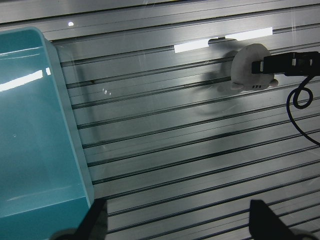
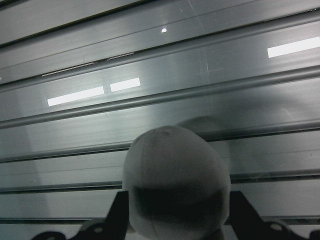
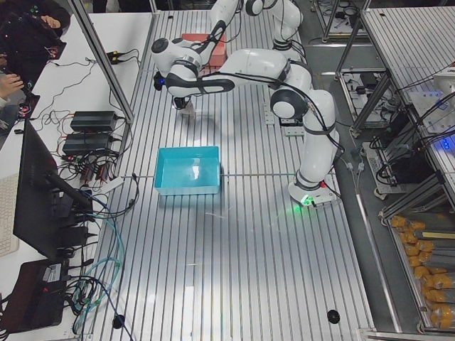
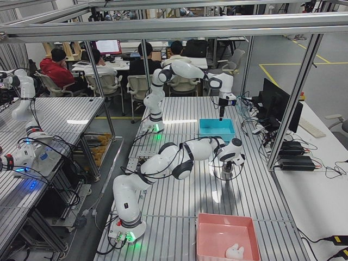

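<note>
A grey-white plush toy [image 2: 175, 170] with small ears sits on the slatted table. In the right wrist view it fills the space between the fingers of my right gripper, which press at its sides; whether they grip it is unclear. In the left wrist view the toy [image 1: 245, 67] lies right of the teal bin [image 1: 70, 130], with a black finger of the right gripper over it. My left gripper hangs above the table beside the teal bin, its fingers apart and empty.
A pink bin [image 4: 206, 239] at the other end of the table holds a white plush rabbit [image 4: 235, 251]. Monitors, cables and power boxes line the desk along one table side. The table beyond the teal bin [image 3: 187, 190] is clear.
</note>
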